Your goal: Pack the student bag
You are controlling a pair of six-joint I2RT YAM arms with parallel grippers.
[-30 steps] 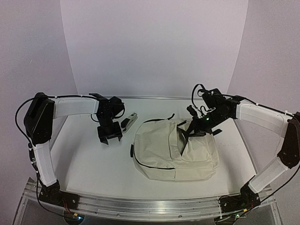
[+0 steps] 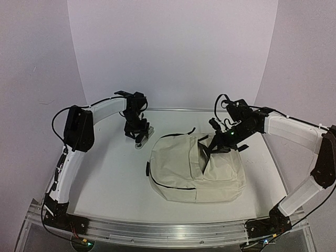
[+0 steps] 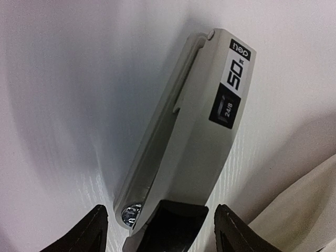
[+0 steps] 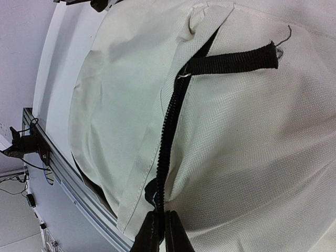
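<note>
A grey stapler (image 2: 149, 133) with a black end lies on the table left of the cream bag (image 2: 173, 163). In the left wrist view, the stapler (image 3: 202, 142) runs diagonally. My left gripper is open over its black end, one finger (image 3: 92, 231) on each side, and I see no firm contact. The bag lies flat with its zipped mouth gaping. At that mouth, my right gripper (image 2: 211, 149) is shut on the black zipper edge (image 4: 167, 142), which runs down between its fingertips. The bag's inside is mostly hidden.
A black zipper strap (image 4: 233, 61) lies across the bag's fabric. Bare white table (image 2: 113, 181) stretches left and in front of the stapler. A metal rail (image 2: 168, 228) borders the front, with walls at the back and both sides.
My left gripper has moved right and away from the table's front, from beside the stapler to over its black end. The right arm, bag and stapler look unmoved.
</note>
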